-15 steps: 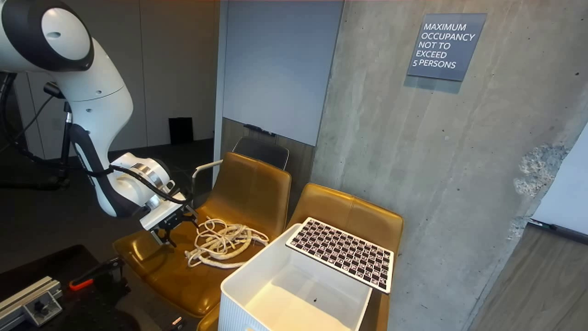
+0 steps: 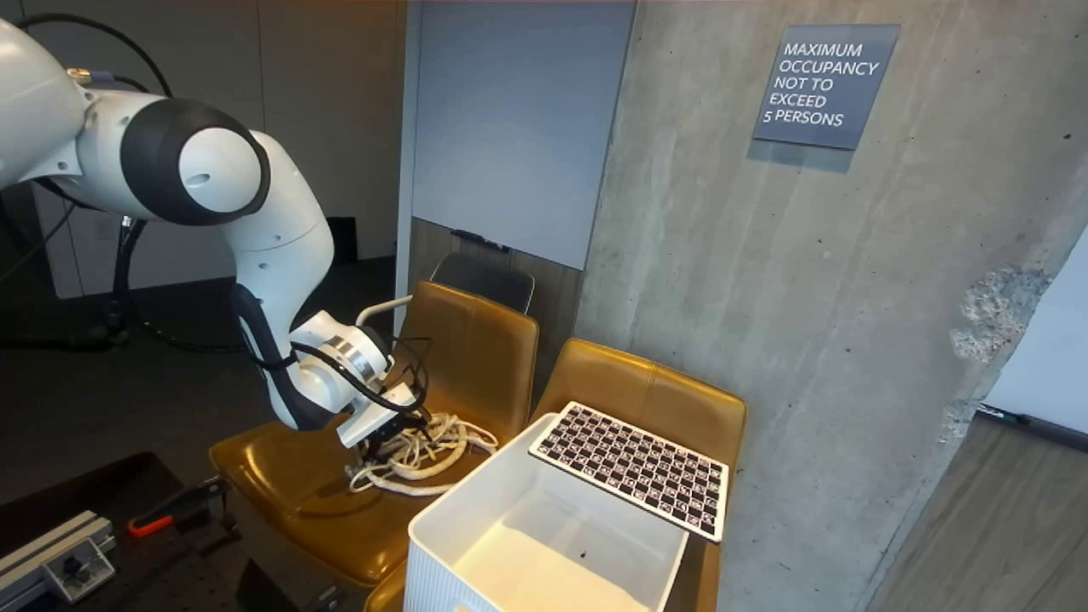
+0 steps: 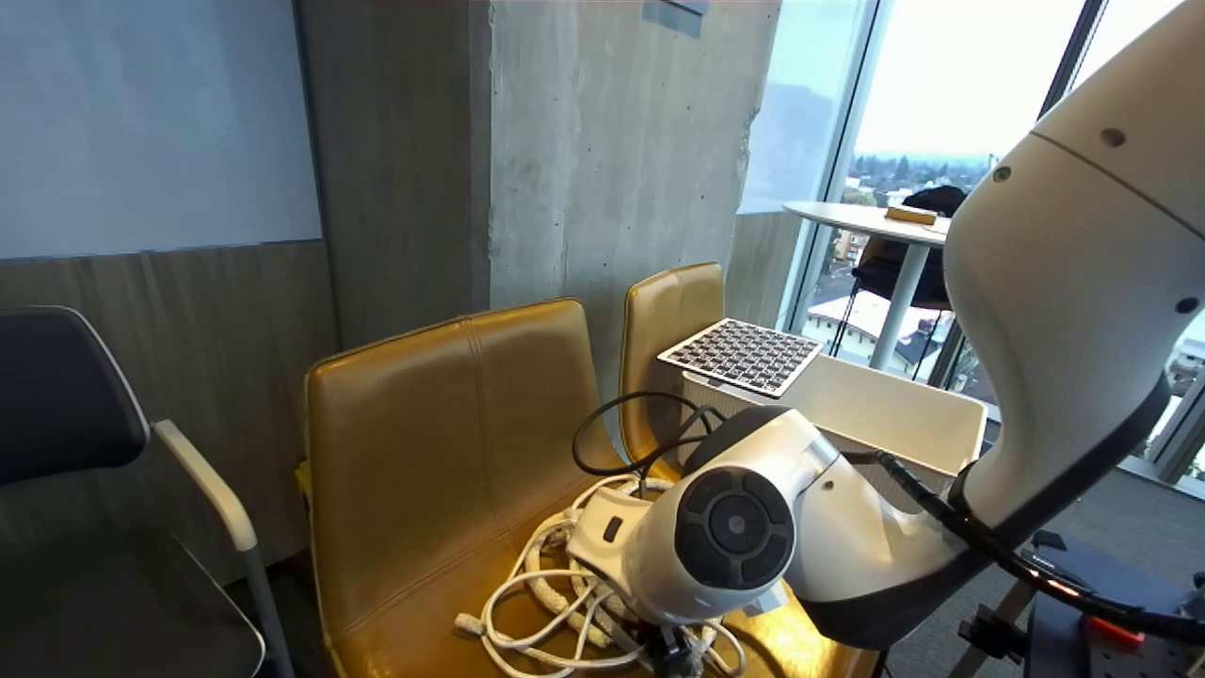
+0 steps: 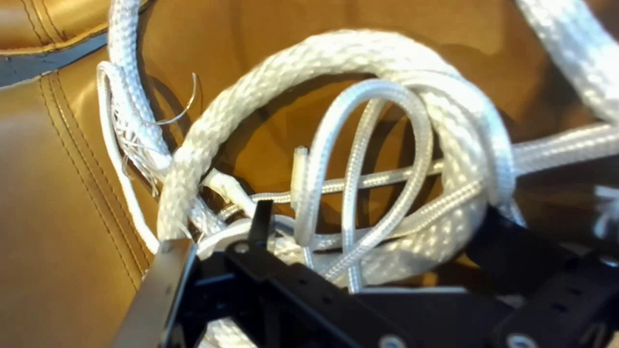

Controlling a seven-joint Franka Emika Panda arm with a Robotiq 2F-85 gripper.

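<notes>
A tangle of white rope [image 2: 439, 449] lies in loose coils on the seat of the brown chair [image 2: 275, 479]. Thick braided rope and thinner cord are mixed in it, with one frayed stretch at the left of the wrist view. My gripper is open, low over the coils, its dark fingers [image 4: 499, 238] on either side of the pile's near part. Thin cord loops [image 4: 420, 151] stand up between and beyond the fingers. Whether the fingertips touch the rope or the seat cannot be made out. In exterior view 2 my wrist covers part of the rope.
A white, empty-looking bin [image 2: 551, 541] stands right of the rope on a second brown chair [image 2: 653, 388]. A checkered board [image 2: 637, 469] rests across its back edge. Dark equipment with an orange-red part [image 2: 151, 526] is at lower left.
My arm has moved right in exterior view 1, from the seat's left side to over the rope. The rope appears to lie where it was, now partly covered by the gripper.
</notes>
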